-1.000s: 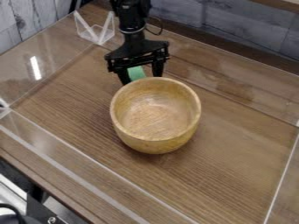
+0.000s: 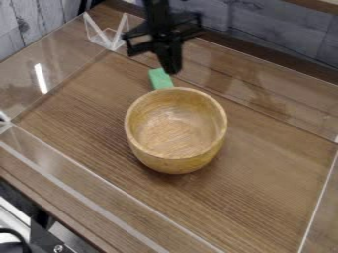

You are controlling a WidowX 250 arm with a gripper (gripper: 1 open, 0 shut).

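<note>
A large tan bowl (image 2: 176, 128) sits on the wooden table (image 2: 264, 198) in the middle of the view. Just behind its rim lies a small green object (image 2: 160, 79). The black gripper (image 2: 176, 42) is raised above and behind the green object, near the top of the view, blurred; whether its fingers are open or shut is unclear. Nothing shows hanging from it.
Clear plastic stands at the back left, with more along the left side. The table is clear to the right and in front of the bowl. A dark edge runs along the lower left.
The gripper has moved up and back, away from the green object, which now shows clearly behind the bowl. The bowl has not visibly moved.
</note>
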